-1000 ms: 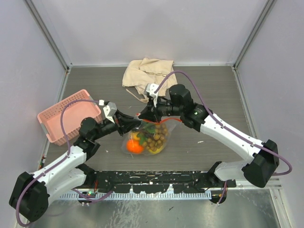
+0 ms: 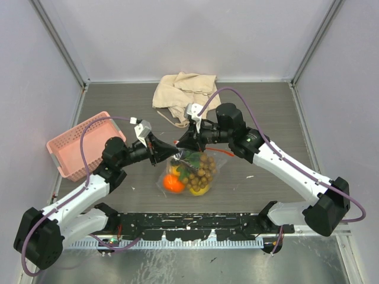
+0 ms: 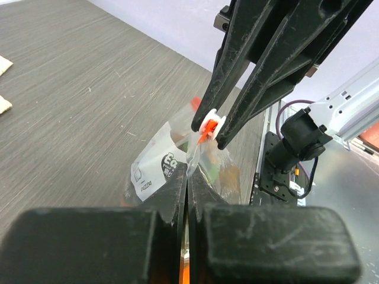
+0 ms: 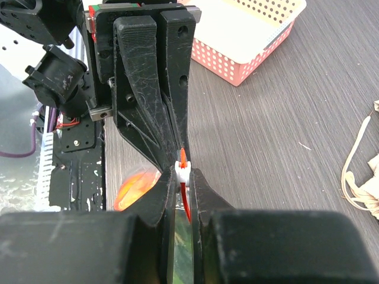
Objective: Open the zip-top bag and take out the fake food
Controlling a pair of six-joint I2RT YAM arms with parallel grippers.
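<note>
The clear zip top bag (image 2: 192,171) lies at table centre, holding orange, yellow, green and several brown fake food pieces. My right gripper is shut on the bag's zipper slider (image 3: 208,126), a white piece with red-orange strip, at the bag's top edge. My left gripper is shut beside it, lower on the bag's top; clear film runs to its fingertips, though how much is between them is hard to tell.
A pink plastic basket (image 2: 86,151) stands at the left of the table. A cream cloth bag (image 2: 180,92) with cords lies at the back. The table right of the bag is clear.
The right gripper has shifted slightly right from a second ago. The left arm has moved slightly and its wrist has turned. The bag's zipper edge and contents have shifted a little.
</note>
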